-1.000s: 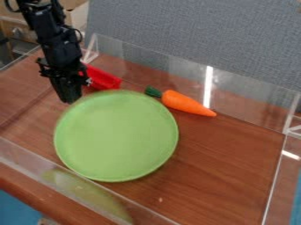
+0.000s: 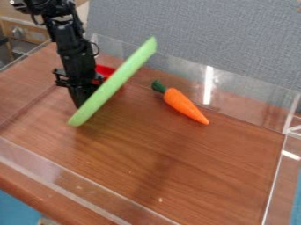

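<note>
My black gripper (image 2: 83, 86) is at the upper left of the camera view, at the green plate (image 2: 115, 81), which stands tilted steeply on edge, slanting from lower left to upper right. The fingertips are mostly behind the plate, so whether they grip it is hidden. Behind the plate, a red object (image 2: 104, 70) is partly visible. An orange carrot (image 2: 182, 104) with a green top lies to the right.
The wooden table (image 2: 177, 167) is otherwise bare across the front and right. Clear low walls (image 2: 235, 105) edge it, with a grey speckled surface behind.
The green plate has gone from lying face up to steeply tilted, raised up by the gripper at upper left. The gripper has moved slightly right.
</note>
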